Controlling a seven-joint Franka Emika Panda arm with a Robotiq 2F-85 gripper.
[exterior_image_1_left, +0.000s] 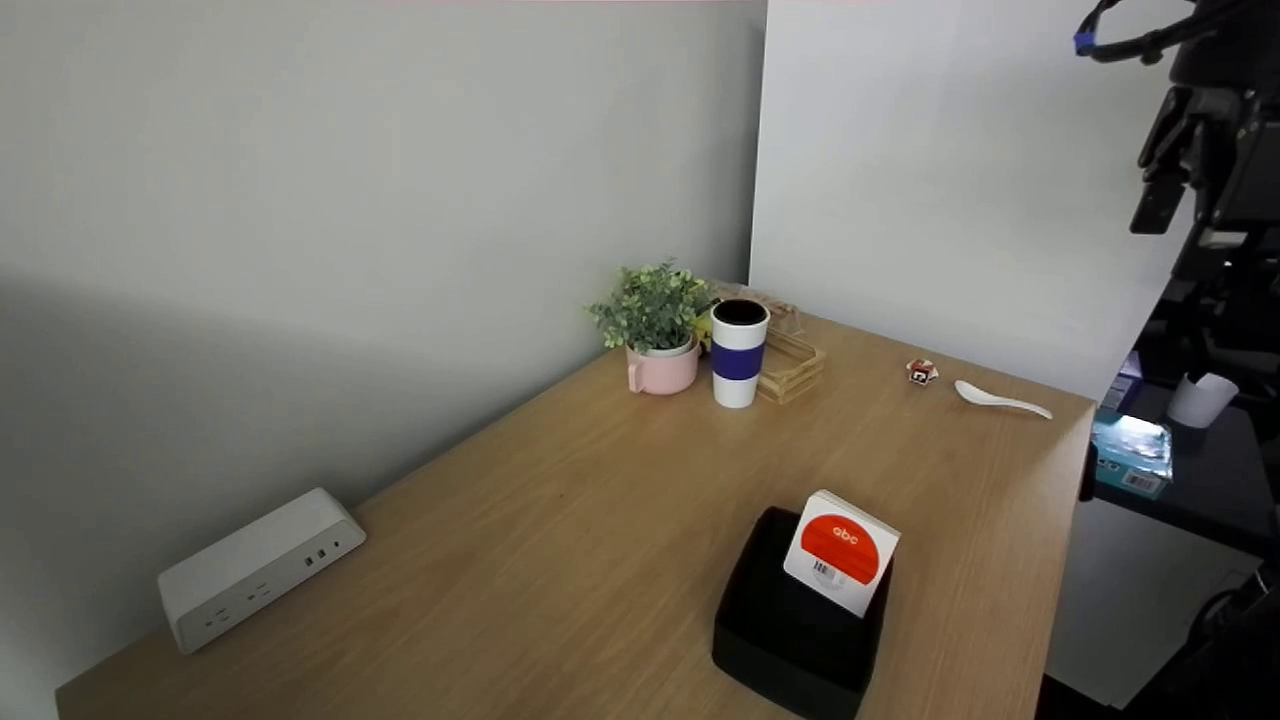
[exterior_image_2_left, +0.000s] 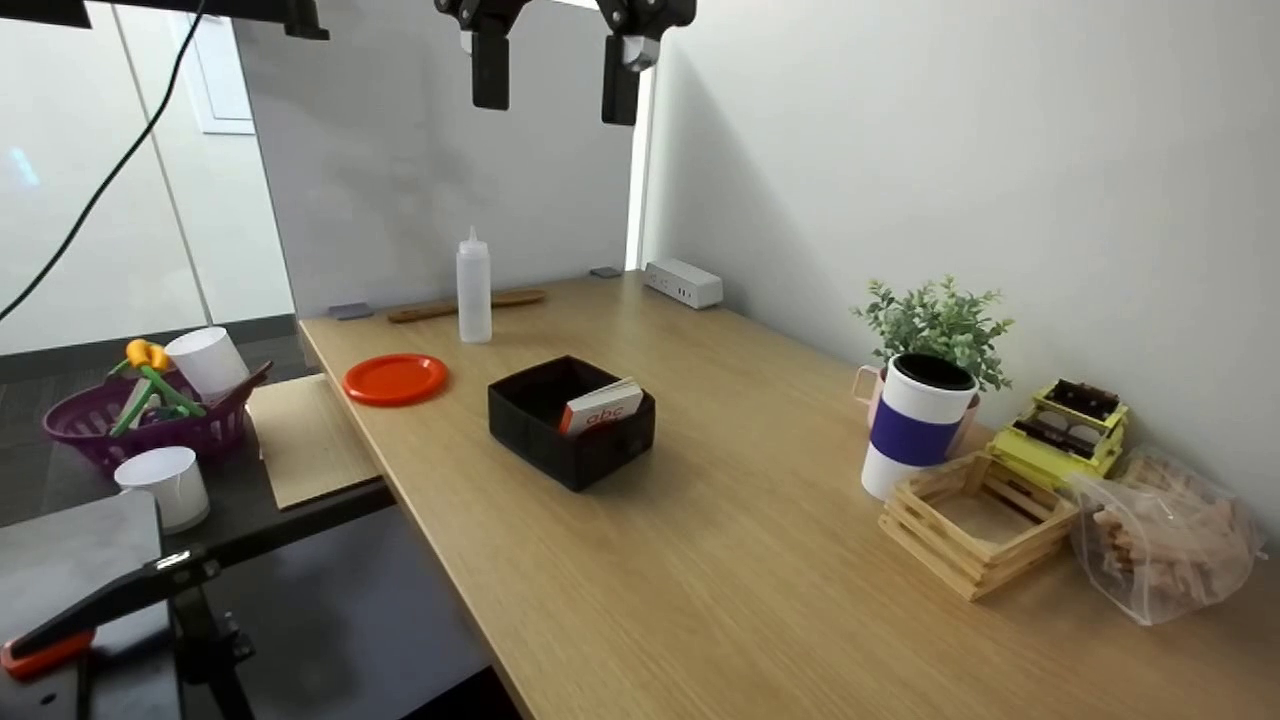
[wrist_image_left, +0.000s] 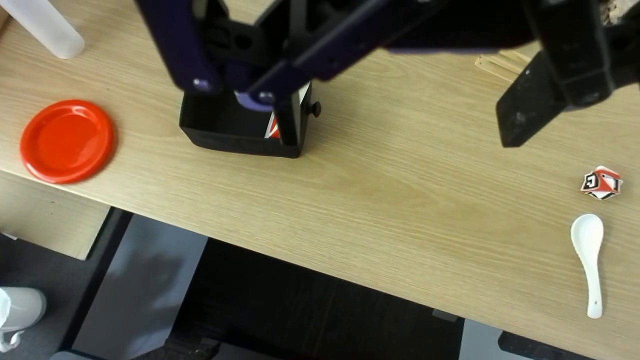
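Note:
High above the table, my gripper hangs open, its two black fingers wide apart with nothing between them. The wrist view looks down past the gripper onto bare wood. A black box holds a white and red "abc" card pack, which leans against one side; my gripper partly covers both in the wrist view. A white spoon lies near a small red and white folded piece. Elsewhere on the table are a red plate and a clear squeeze bottle.
Along the wall stand a white and purple cup, a potted plant, a wooden crate, a yellow crate, a plastic bag and a white power strip. The table's middle is clear.

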